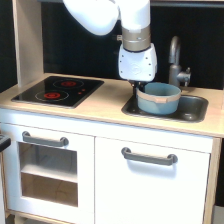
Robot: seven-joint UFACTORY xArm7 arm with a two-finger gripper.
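A blue-grey pot [159,104] is at the sink [186,113], its lower part over the basin. Whether it rests on the basin's bottom cannot be seen. My white arm comes down from the top of the view to the pot's left side. There my gripper [137,89] appears shut on the pot at its left edge, where a handle would be; the fingers are small and dark, so the exact grip is hard to make out.
A dark faucet [176,62] rises behind the sink, close to the pot's right. On the left lies a black stovetop [58,91] with two red-ringed burners. The wooden counter [105,108] between stove and sink is bare. Below are cabinet doors with grey handles.
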